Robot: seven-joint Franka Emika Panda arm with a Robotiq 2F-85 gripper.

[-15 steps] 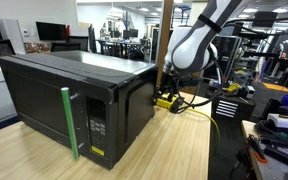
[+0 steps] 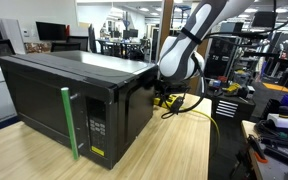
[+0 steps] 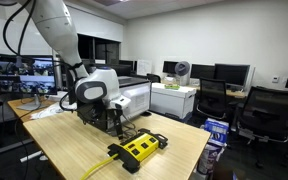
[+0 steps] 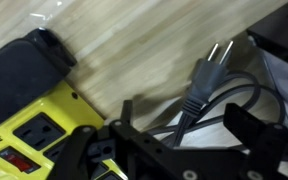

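A black plug (image 4: 206,78) with two metal prongs lies in the wrist view, its cord running back toward my gripper. My fingers stand apart on either side of the cord and plug, with a gap to each. Yellow-and-black power strip (image 4: 56,118) lies to the left in the wrist view, its outlets facing up. In exterior view 2 the same power strip (image 3: 141,148) rests on the table, with a yellow cord. The black microwave (image 2: 59,95) fills the left of exterior view 1, beside my arm.
The wooden table (image 2: 174,150) is clear in front of the microwave. A green strip (image 2: 70,122) stands along the microwave's front. Office chairs (image 3: 259,108) stand beyond the table in exterior view 2.
The arm has come lower beside the microwave, and the gripper now covers more of the yellow power strip in exterior view 1. The microwave has not moved.
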